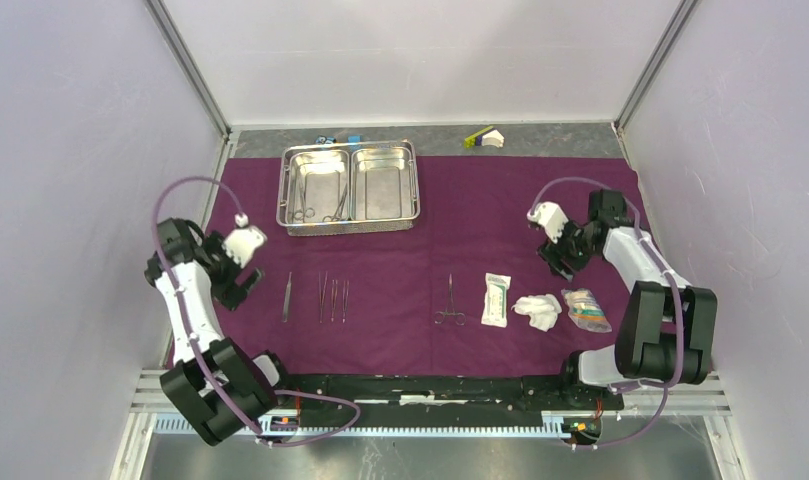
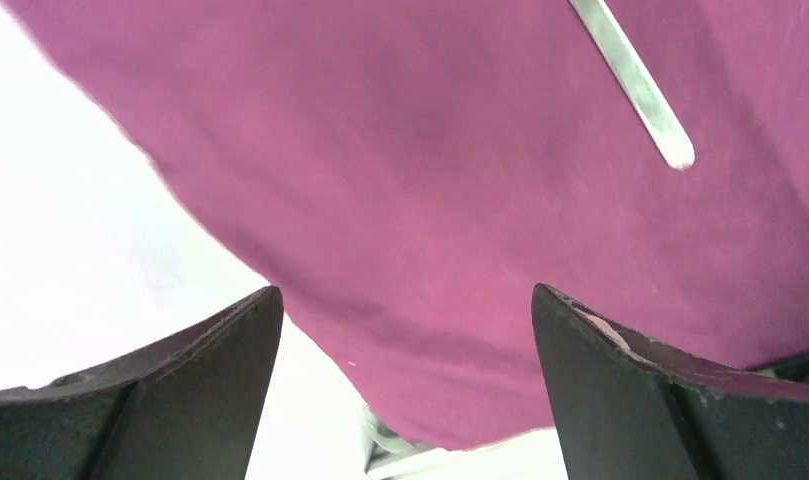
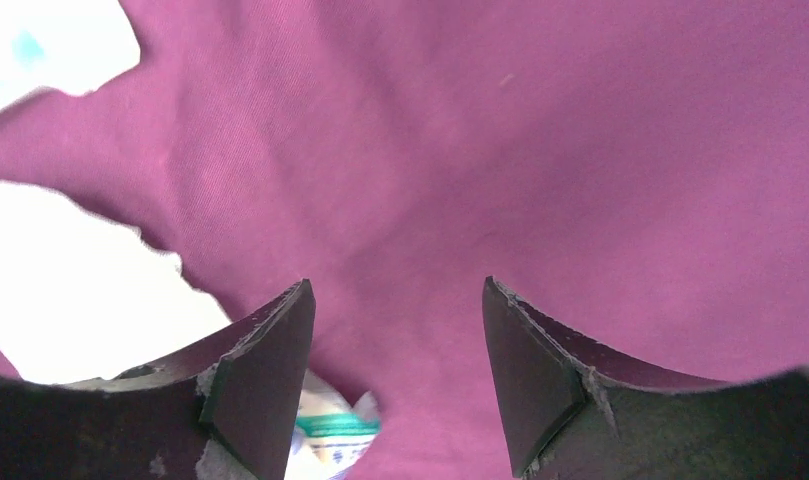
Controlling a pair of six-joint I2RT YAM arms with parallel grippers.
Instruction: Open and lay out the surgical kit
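Note:
My left gripper is open and empty at the cloth's left side, left of a flat metal instrument. Several thin instruments lie in a row beside it, and scissor-like forceps lie near the middle. To their right lie a white packet, crumpled gauze and a clear bag with coloured contents. The steel tray holds scissor-like tools in its left compartment; its right one looks empty. My right gripper stands open and empty just above the bag and gauze.
The purple cloth is otherwise bare right of the tray and in the centre. Small blue items and a yellow-and-white object lie on the grey back strip. Walls close in the sides and back.

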